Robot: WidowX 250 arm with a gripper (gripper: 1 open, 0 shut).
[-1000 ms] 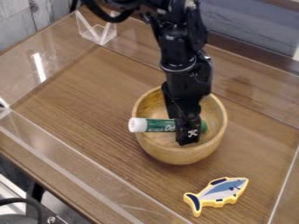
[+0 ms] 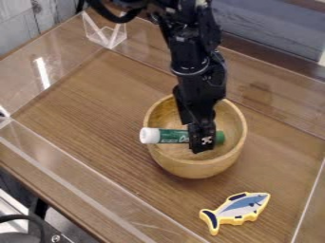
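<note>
My black gripper (image 2: 200,133) reaches down from the top of the view into a round wooden bowl (image 2: 193,169), its fingers over a green tube with a white cap (image 2: 162,135) lying inside. The tube's cap end rests at the bowl's left side. The dark fingers overlap, so whether anything sits between them is hard to see.
A yellow-edged fish-shaped piece (image 2: 234,209) with blue and white lies at the front right of the wooden table. A clear plastic object (image 2: 105,28) stands at the back left. The left of the table is otherwise clear.
The gripper has risen slightly from lower in the bowl. The tube and bowl look much the same.
</note>
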